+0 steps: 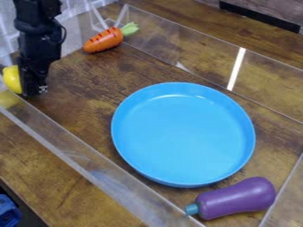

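Observation:
My black gripper (34,82) is at the far left, low by the table surface, against a yellow round object (13,78), which it partly hides. The fingers look close together; whether anything is between them is hard to see. A large blue plate (182,133) lies at the centre right.
An orange carrot (104,39) lies at the back, right of the arm. A purple eggplant (236,197) is at the front right. Clear barriers edge the wooden workspace (89,106). The middle, left of the plate, is clear.

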